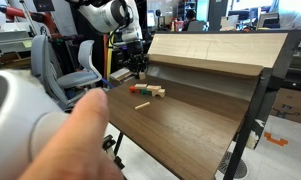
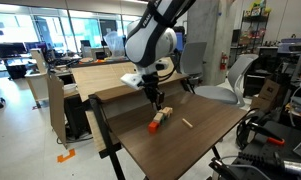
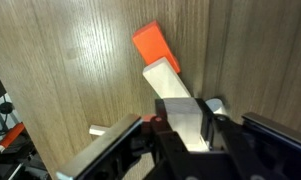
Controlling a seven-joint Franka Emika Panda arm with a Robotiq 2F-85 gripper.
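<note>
My gripper is shut on a plain pale block (image 3: 183,114), low over the wooden table. Beneath and ahead of it in the wrist view lies a long white block (image 3: 164,78), and beyond that an orange block (image 3: 153,41) rests on the wood. In exterior view 2 the gripper (image 2: 159,100) is just above a small group of blocks, an orange one (image 2: 153,127) at its near end. The small size there hides whether the held block touches the others.
A short pale stick (image 2: 187,124) lies apart on the table. A raised wooden shelf (image 1: 208,66) runs along one side of the tabletop (image 1: 180,125), much of which is bare. A blurred white and orange shape (image 1: 68,130) covers the near left of exterior view 1.
</note>
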